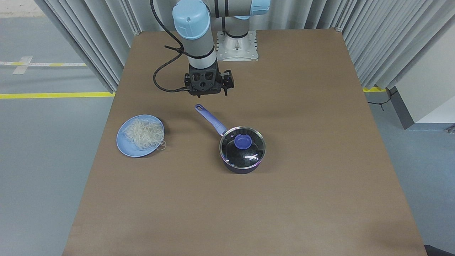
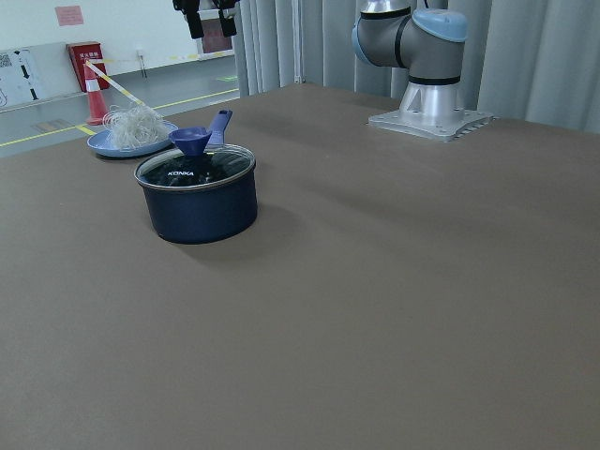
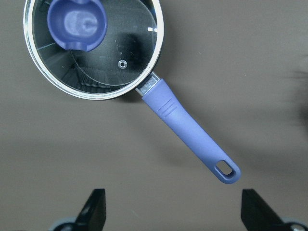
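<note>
A dark pot (image 1: 239, 164) with a glass lid, blue knob (image 1: 243, 140) and blue handle (image 1: 211, 119) sits mid-table, its handle pointing back toward the arm. To its left, a blue plate (image 1: 123, 143) holds a pile of white strands (image 1: 143, 134). My gripper hangs above the table behind the pot, open with nothing between its fingers. In the wrist view the pot handle lies between and beyond the fingertips, below them.
The brown table (image 1: 307, 179) is clear at the right and front. The arm's base plate (image 1: 236, 53) stands at the back edge, with grey curtains behind it.
</note>
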